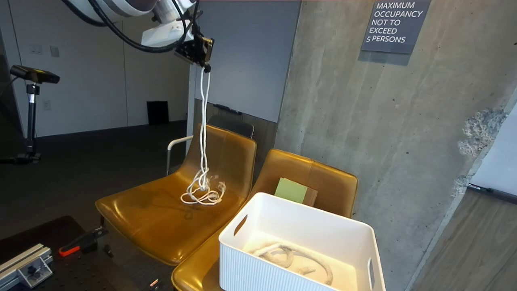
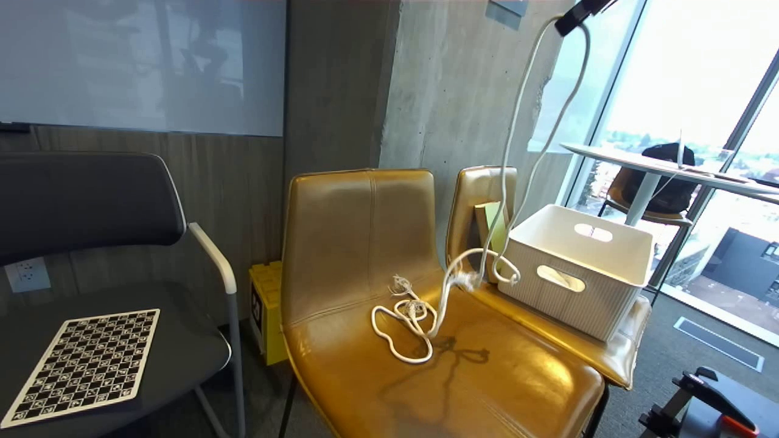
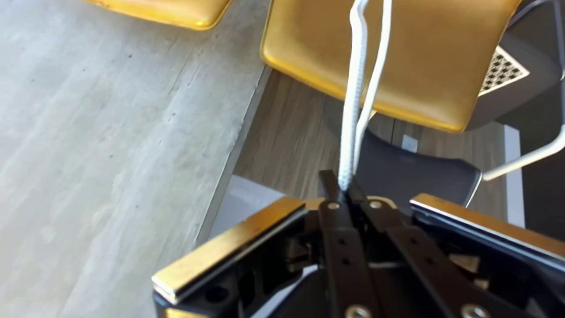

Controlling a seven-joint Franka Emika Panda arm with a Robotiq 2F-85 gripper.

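Observation:
My gripper (image 1: 207,68) is high above the left tan chair (image 1: 145,208), shut on a white rope (image 1: 204,131). Two strands hang from the fingertips, and the lower part with frayed ends lies in loose coils on the seat. In exterior view 2 the rope (image 2: 509,146) forms a tall loop below the gripper (image 2: 574,23), its tangle resting on the chair. The wrist view shows the rope (image 3: 353,95) pinched at the tips of the gripper.
A white bin (image 1: 295,218) stands on the right tan chair, with beige rope (image 1: 310,259) inside. Behind it, a green box (image 1: 291,190) leans on the backrest. A black chair (image 2: 95,219) with a patterned board (image 2: 87,361) stands beside the tan one.

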